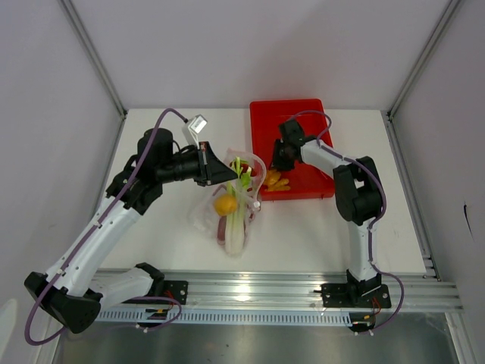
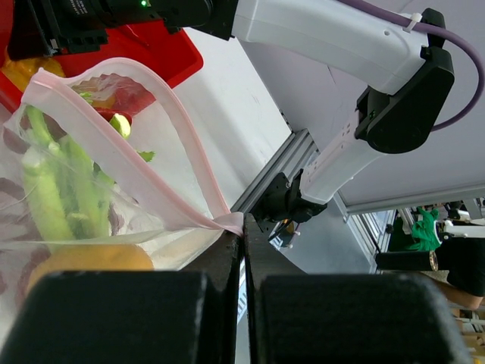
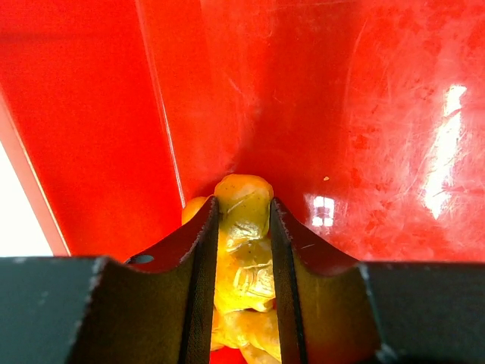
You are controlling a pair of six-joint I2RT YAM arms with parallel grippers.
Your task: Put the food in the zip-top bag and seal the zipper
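The clear zip bag (image 1: 251,210) with pink zipper holds celery (image 2: 76,189), an orange-yellow round item (image 1: 225,204) and red pieces. My left gripper is shut at the zipper's corner, pinching the bag's edge. In the red bin (image 1: 303,186), orange-yellow peppers (image 3: 246,277) are clustered along a wall. My right gripper is down over them, its fingers either side of the top pepper; whether it grips is unclear.
The bin stands at the back right of the white table, just right of the bag. Bare table lies in front of the bin and left of the bag.
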